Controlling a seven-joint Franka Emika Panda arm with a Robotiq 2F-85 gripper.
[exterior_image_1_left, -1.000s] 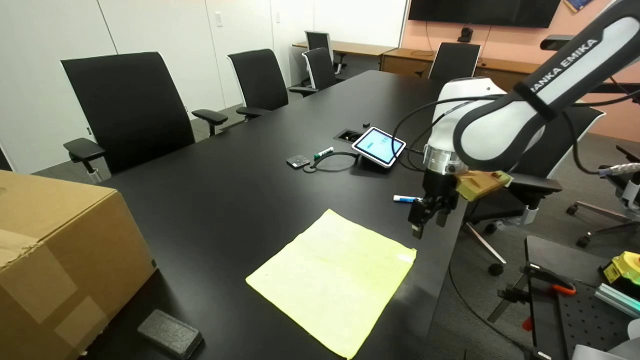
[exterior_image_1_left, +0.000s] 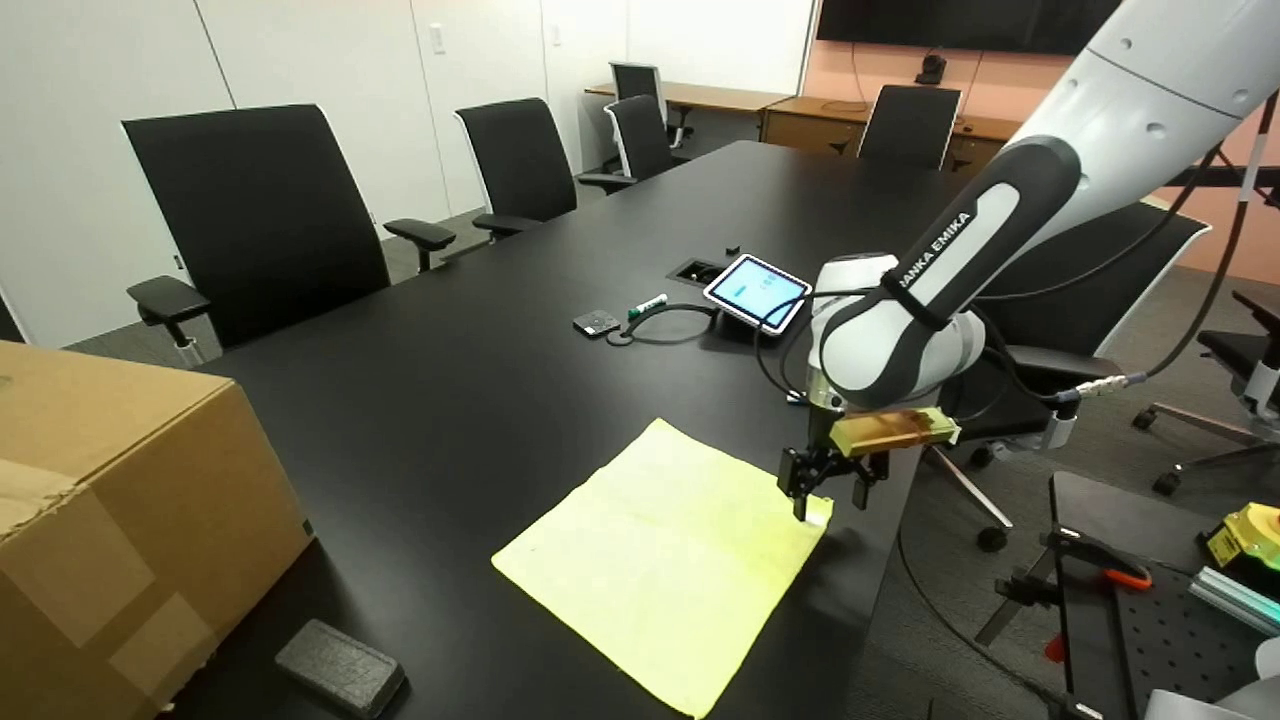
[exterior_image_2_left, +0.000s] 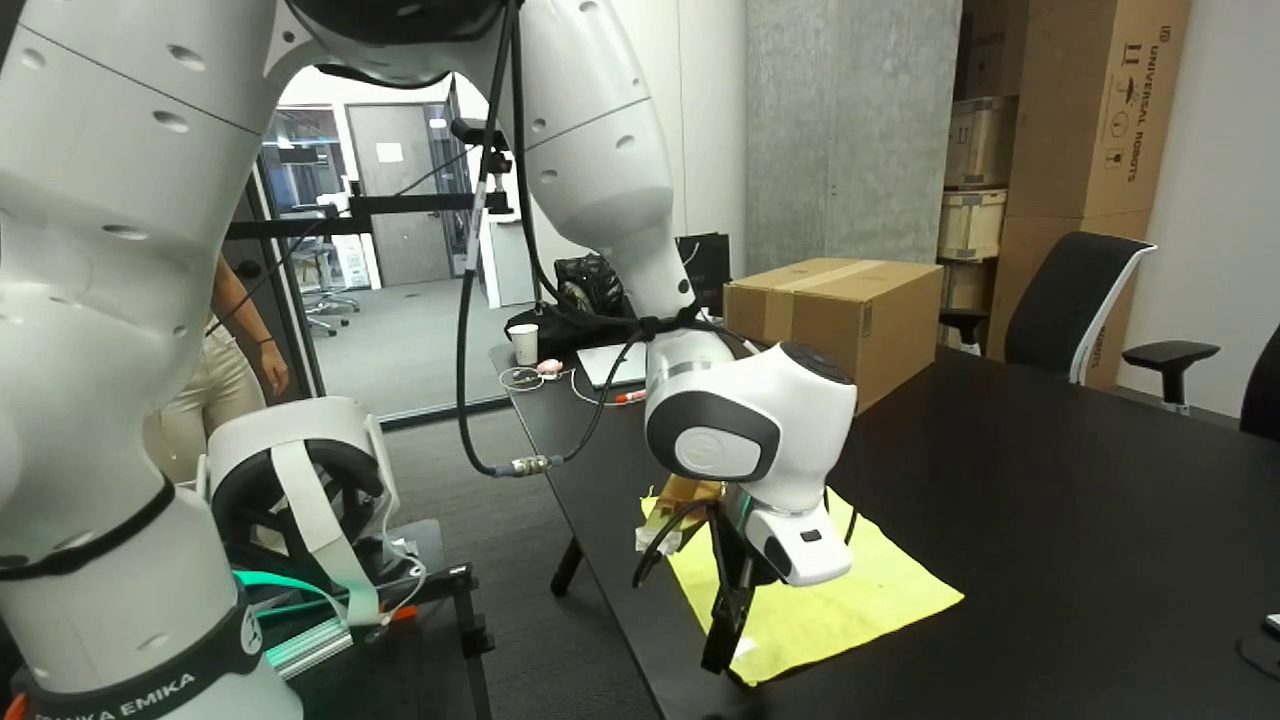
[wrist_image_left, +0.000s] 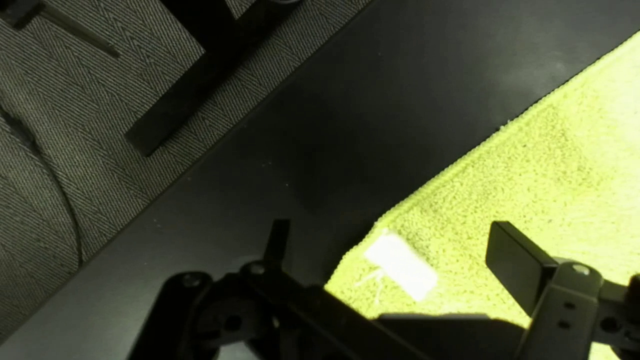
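Observation:
A yellow cloth (exterior_image_1_left: 666, 552) lies spread flat on the black table, with a small white tag (wrist_image_left: 402, 265) at one corner. Over that tagged corner my gripper (exterior_image_1_left: 830, 502) stands open, fingers pointing down. In the wrist view one finger (wrist_image_left: 516, 264) is above the cloth and the other finger (wrist_image_left: 277, 246) is above bare table, so the corner shows between them. Nothing is gripped. From the second exterior view, the cloth (exterior_image_2_left: 876, 594) is partly hidden behind the arm and hand.
A cardboard box (exterior_image_1_left: 132, 540) and a dark eraser-like block (exterior_image_1_left: 341, 667) sit on the near left of the table. A tablet (exterior_image_1_left: 758, 292), a green marker (exterior_image_1_left: 648, 305) and cables lie farther back. The table edge (wrist_image_left: 198, 162) runs close beside the gripper.
My gripper has come lower and nearer, from beyond the cloth's right corner to directly over it. The cloth lies as before. The arm now mostly covers the blue marker.

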